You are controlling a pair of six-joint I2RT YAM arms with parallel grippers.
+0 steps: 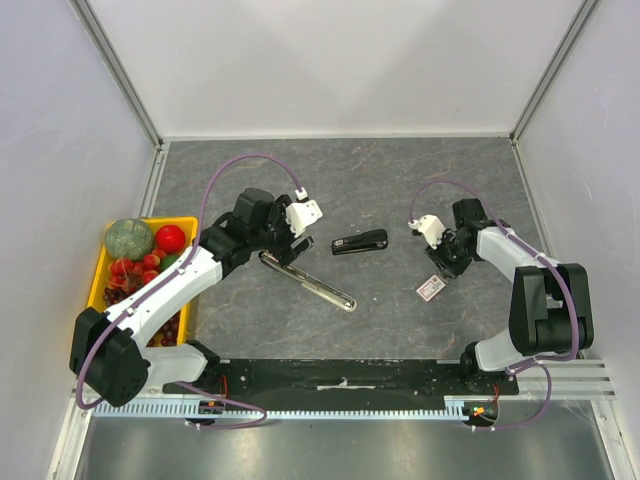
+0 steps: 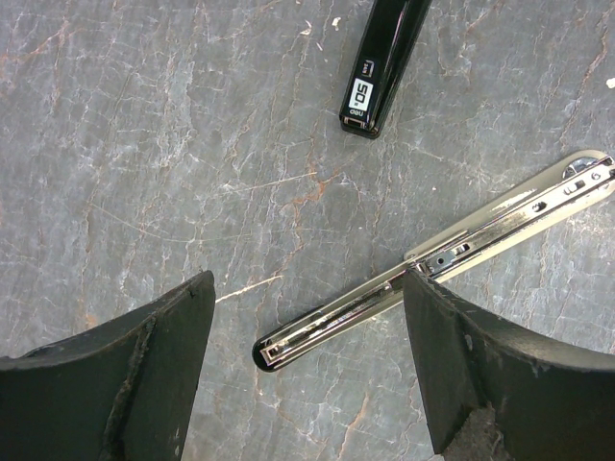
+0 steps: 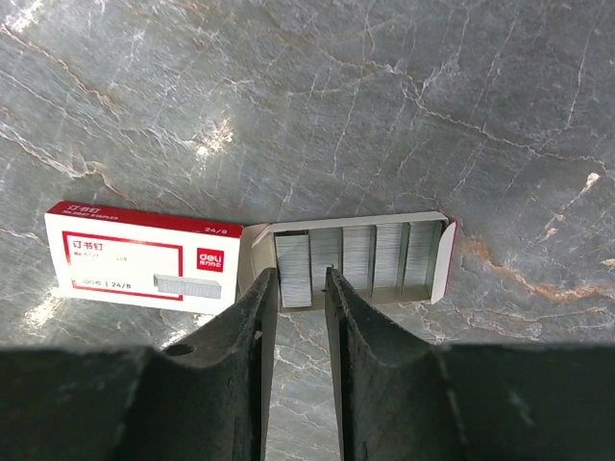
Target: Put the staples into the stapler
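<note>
In the left wrist view an opened stapler [image 2: 509, 216] lies lengthwise below my left gripper, which is open and empty. A black stapler piece marked 50 [image 2: 384, 58] lies apart from it. In the right wrist view a red-and-white staple box [image 3: 144, 269] has its inner tray [image 3: 417, 254] out, holding several staple strips [image 3: 387, 254]. My right gripper is part open over the tray, its tips at either side near the leftmost strips; whether they touch one cannot be told.
A yellow basket of fruit and vegetables [image 1: 101, 266] stands at the far left, beside the left arm. The grey tabletop [image 1: 370, 175] is clear toward the back and between the stapler and the staple box.
</note>
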